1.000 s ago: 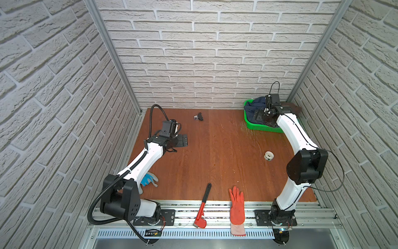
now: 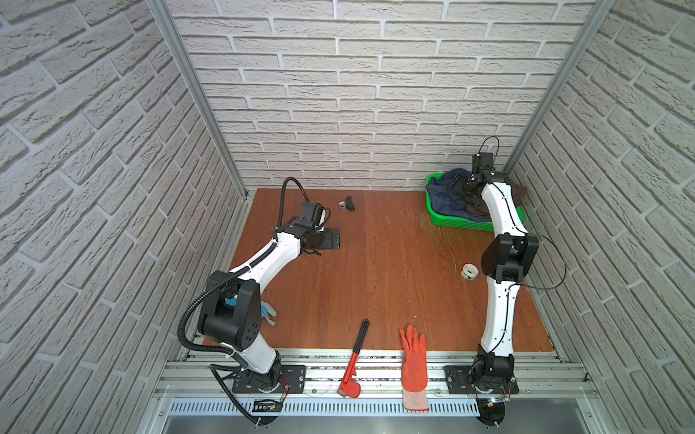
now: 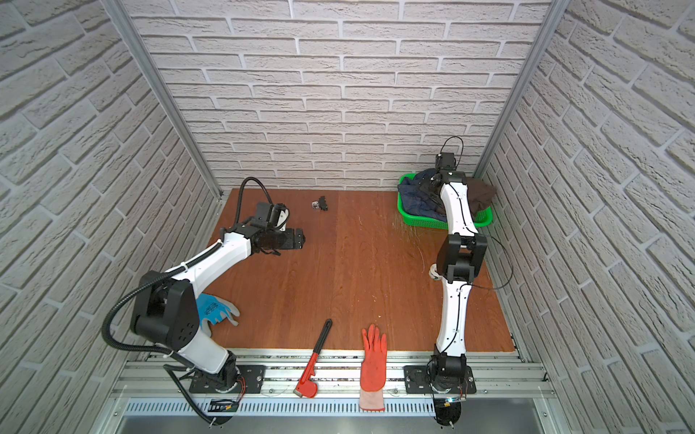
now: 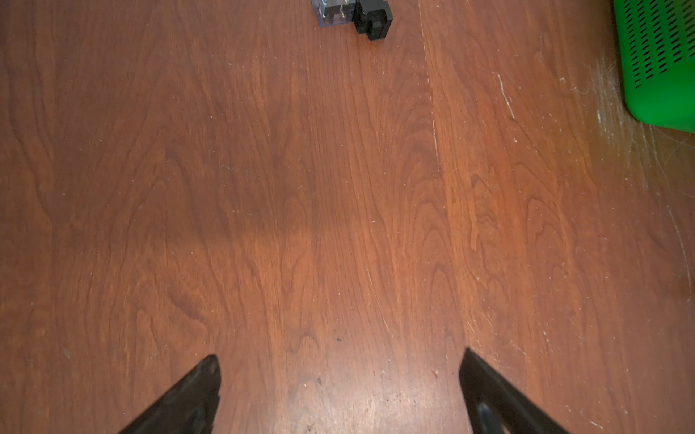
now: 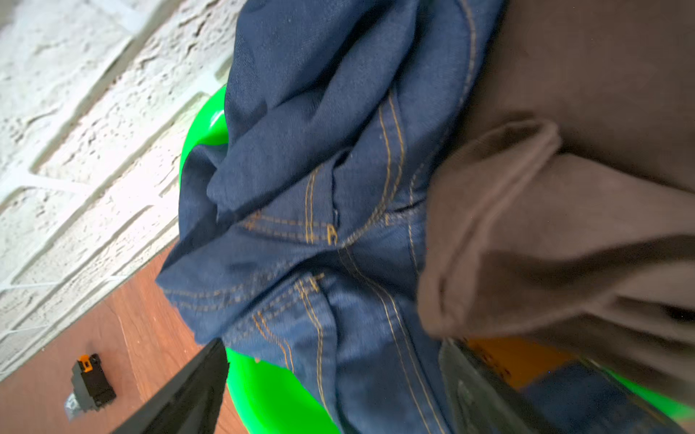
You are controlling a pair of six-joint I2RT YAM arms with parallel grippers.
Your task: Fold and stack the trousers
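Note:
Blue denim trousers (image 5: 304, 181) with orange stitching lie crumpled in the green basket (image 2: 463, 222) at the back right of the table. Brown cloth (image 5: 564, 231) is bunched beside and partly over the denim; whether it is trousers I cannot tell. My right gripper is above the basket, its fingers (image 5: 184, 394) apart over the denim, with nothing visibly pinched. In the top views that gripper hides part of the cloth. My left gripper hangs open over bare wood on the left half of the table, nothing between its fingers.
A small black and clear object (image 4: 373, 16) lies near the back wall. A white roll (image 2: 470, 271) sits near the right arm. Along the front are a red wrench (image 2: 354, 361), a red glove (image 2: 414, 361) and a blue glove (image 3: 213, 309). The table's middle is clear.
My right arm has stretched out and straightened over the basket, its gripper shifting slightly farther back. The left gripper has moved right and a little toward the back.

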